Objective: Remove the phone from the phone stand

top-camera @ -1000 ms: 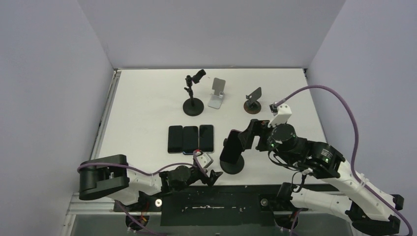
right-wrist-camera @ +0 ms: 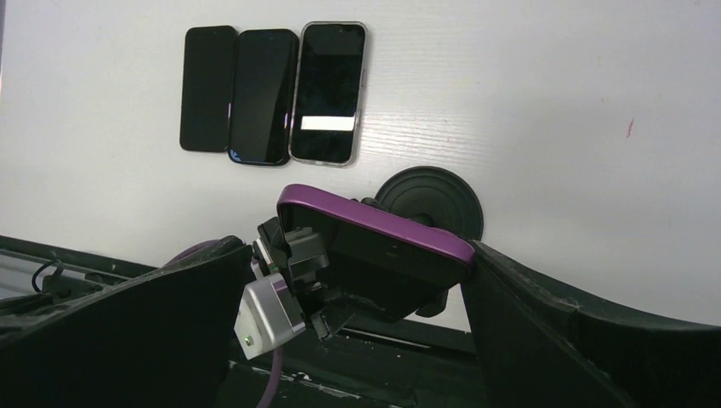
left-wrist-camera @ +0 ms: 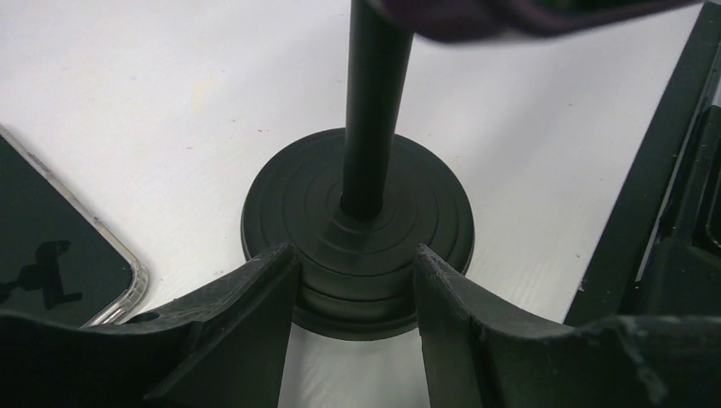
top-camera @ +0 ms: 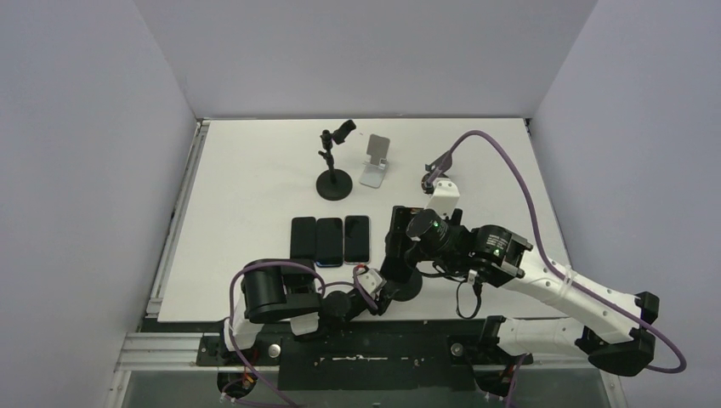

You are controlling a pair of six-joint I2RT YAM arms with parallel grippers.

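A purple-edged phone (right-wrist-camera: 374, 223) sits tilted on a black stand with a round base (left-wrist-camera: 357, 246) at the table's front edge. My left gripper is low at that base, part open, its fingertips at the near rim; whether they touch it is unclear. The stand's pole rises above it in the left wrist view. My right gripper stands open over the phone, with the phone between or just beyond its fingertips; contact cannot be told. From the top, the right arm hides much of the phone.
Three phones (top-camera: 329, 240) lie side by side left of the stand. At the back are a tall black stand (top-camera: 334, 183), a silver stand (top-camera: 375, 161) and a small dark stand (top-camera: 442, 161). The table's left area is otherwise clear.
My right gripper has moved left over the phone from the right. The left gripper has moved right to the stand's base over the last second.
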